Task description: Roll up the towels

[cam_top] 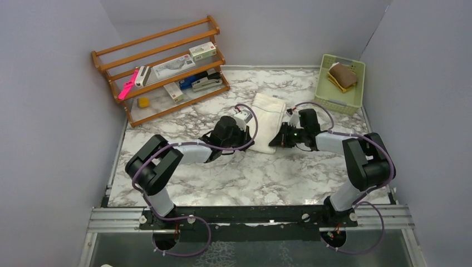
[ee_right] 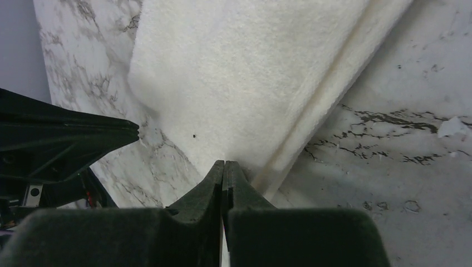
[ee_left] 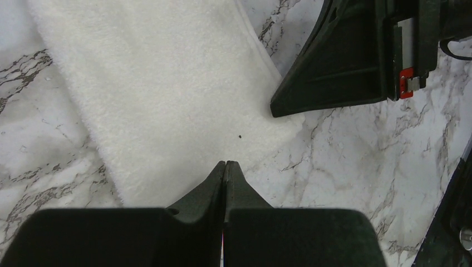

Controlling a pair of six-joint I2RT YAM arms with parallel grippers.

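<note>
A white towel [cam_top: 266, 119], folded lengthwise into a long strip, lies flat on the marbled table. My left gripper [cam_top: 250, 146] is at its near left corner, shut, with its tips [ee_left: 225, 167] over the towel's near edge in the left wrist view. My right gripper [cam_top: 276, 143] is shut too, at the near right edge, its tips [ee_right: 225, 166] close by the folded side. No cloth shows between either pair of fingers. Whether the tips touch the towel is hard to tell. In the bin, a brown towel [cam_top: 343, 74] rests on a yellow one [cam_top: 339, 84].
The green bin [cam_top: 339, 105] stands at the back right. A wooden rack [cam_top: 158, 52] holding boxes and staplers fills the back left. Bare marble [cam_top: 245, 181] lies between the towel and the table's front edge.
</note>
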